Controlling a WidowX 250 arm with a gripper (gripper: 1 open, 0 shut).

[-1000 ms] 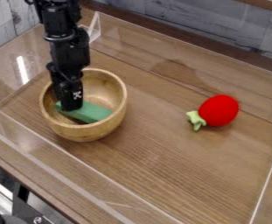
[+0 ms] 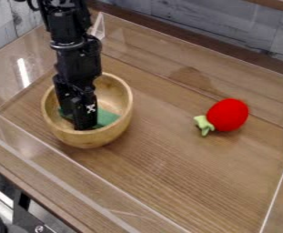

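A wooden bowl (image 2: 109, 133) stands on the left side of the table, with a green block (image 2: 104, 119) inside it, partly hidden by my black gripper (image 2: 85, 116). The gripper reaches down from the top into the bowl, over the green block. Its fingertips are dark and overlap the block, and the detail of their spread is hard to make out.
A red toy vegetable (image 2: 228, 115) with a green stem lies on the wooden table (image 2: 205, 182) at the right. The table's middle and front right are clear. A light wall stands at the back left.
My gripper has come further down into the bowl, now covering much of the green block. The bowl and red toy look unmoved.
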